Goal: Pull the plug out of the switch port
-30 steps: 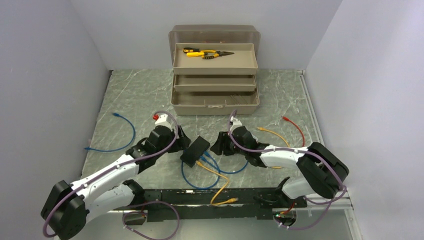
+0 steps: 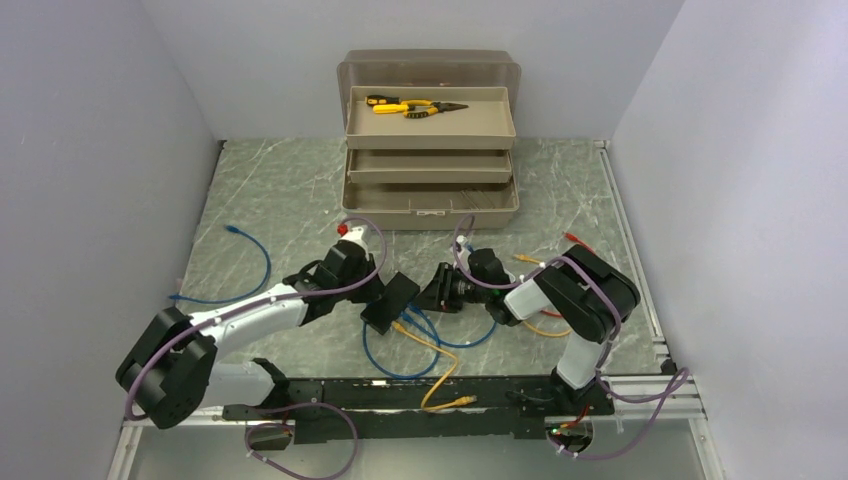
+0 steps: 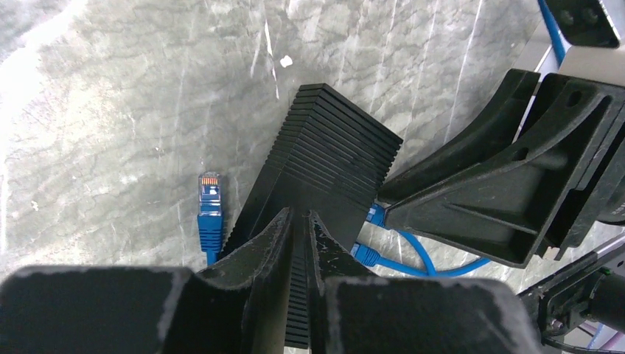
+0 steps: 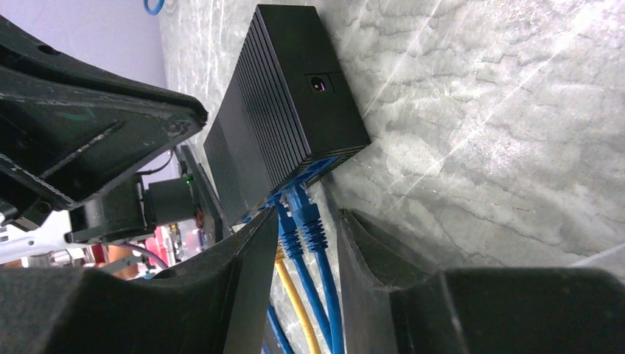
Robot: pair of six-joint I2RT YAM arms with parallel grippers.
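Observation:
The black switch point(image 2: 390, 302) lies on the marble table between both grippers. Blue plugs point(image 4: 302, 210) and a yellow cable point(image 4: 293, 299) come out of its port side. My left gripper hangs over the switch with its fingertips close together; I cannot tell if anything is between them. My right gripper is at the port side, its fingertips part open on either side of the blue plugs in its wrist view; whether they touch one is unclear.
The tan toolbox point(image 2: 430, 210) with pliers stands at the back. Loose blue cables point(image 2: 260, 250) lie left, yellow and red ones right. A loose blue plug point(image 3: 210, 217) lies beside the switch.
Both arms have moved: my left gripper went right onto the switch, and the right arm swung inward and upward in the top view, its gripper staying by the ports.

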